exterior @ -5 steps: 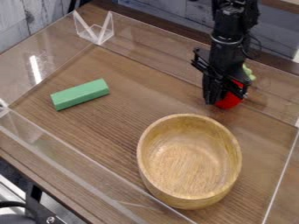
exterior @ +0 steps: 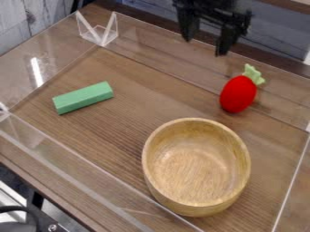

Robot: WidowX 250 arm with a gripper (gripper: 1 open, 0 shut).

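The gripper (exterior: 206, 34) is at the top of the camera view, over the back of the table, raised above and to the left of a red oval object (exterior: 237, 95), with its fingers apart and nothing seen between them. The red object lies on the wooden table at the right, with a small green piece (exterior: 252, 72) just behind it.
A round wooden bowl (exterior: 195, 201) fills the lower middle. A green block (exterior: 83, 97) lies at the left. A clear wire-like object (exterior: 93, 27) stands at the back left. The middle of the table is free.
The gripper has risen and moved back, away from the red object, which it covered earlier and which now shows fully.
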